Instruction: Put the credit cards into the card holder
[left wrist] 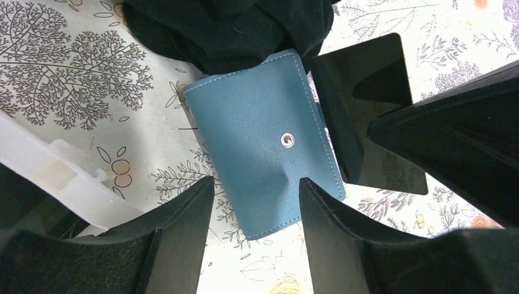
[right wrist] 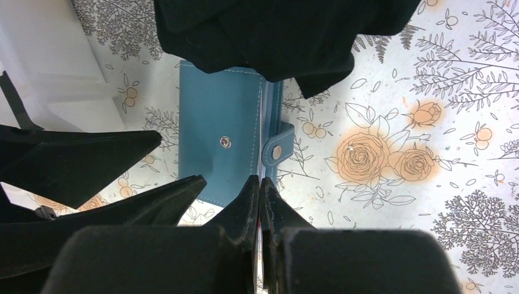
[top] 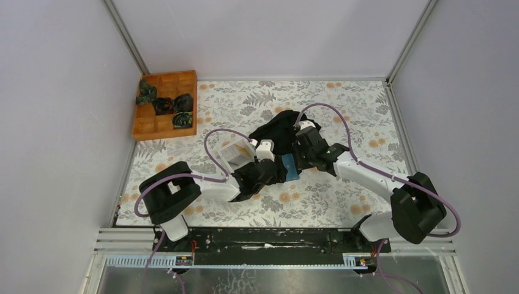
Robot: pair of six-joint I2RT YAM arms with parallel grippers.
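Note:
A blue stitched card holder with a snap lies on the patterned table, its tab (right wrist: pixel 275 147) at the right side in the right wrist view. My left gripper hangs over its lower end, fingers apart, nothing visible between them. My right gripper is shut at the holder's right edge; a thin dark card is held between its tips. I cannot make out loose cards.
A black cloth (top: pixel 275 128) lies behind the holder. A translucent white container (top: pixel 234 150) is to the left, a wooden compartment tray (top: pixel 147 122) at the back left. The table's right part is clear.

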